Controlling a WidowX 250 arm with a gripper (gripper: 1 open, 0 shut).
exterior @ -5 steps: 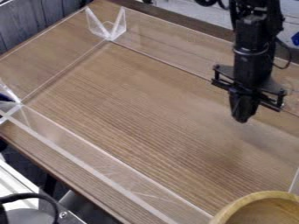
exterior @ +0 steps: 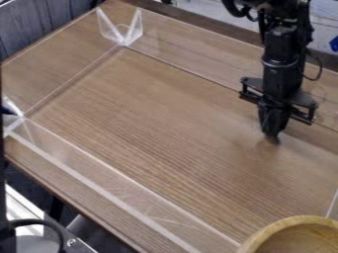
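Note:
My black gripper (exterior: pixel 272 128) hangs low over the wooden table (exterior: pixel 145 119) on the right side of the view, its tip at or very near the surface. It looks shut, with nothing visible between its fingers. The wood directly beneath it is hidden by the dark finger housing.
A round wooden bowl (exterior: pixel 301 237) is cut off at the bottom right. Clear plastic corner pieces and strips line the table's edges, and a black cabled object sits at the bottom left. The middle of the table is bare.
Since a second ago my gripper has moved down toward the table. Over the last second it has shifted only slightly.

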